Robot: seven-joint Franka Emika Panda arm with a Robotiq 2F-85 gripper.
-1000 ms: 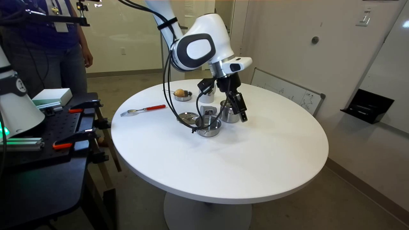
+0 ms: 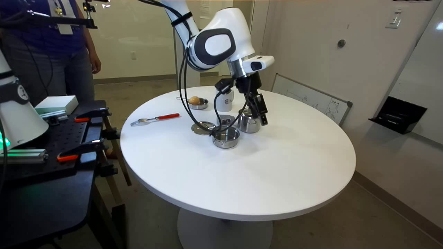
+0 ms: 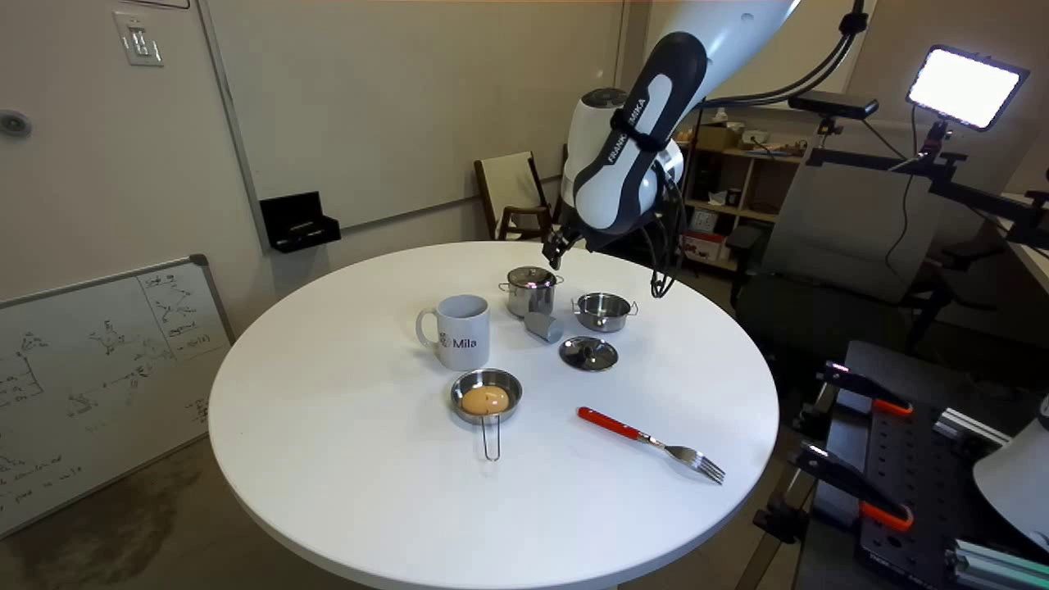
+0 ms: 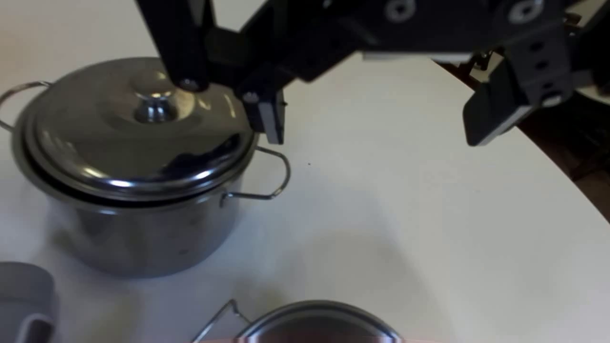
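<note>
In the wrist view my gripper stands open, its two fingertips wide apart with only bare table showing between them. A lidded steel pot [image 4: 154,228] is on the left of that view. One of my fingers [image 4: 269,117] overlaps the right edge of the pot's lid [image 4: 91,137] there; whether they touch, I cannot tell. The lid sits on the pot, with a dark gap along its near rim. Exterior view 2 has my gripper [image 3: 555,254] above and just behind the pot [image 3: 531,298].
An open steel pan [image 3: 602,311], a loose lid [image 3: 589,354] and a grey cup on its side [image 3: 542,326] lie near the pot. A white mug [image 3: 464,339], a small pan [image 3: 517,388] holding an egg-like object [image 3: 484,400], and a red-handled fork [image 3: 629,429] are farther off.
The arm and gripper have risen a little from the table beside the pot, and the hanging cables have shifted. The tabletop objects appear to be in the same places.
</note>
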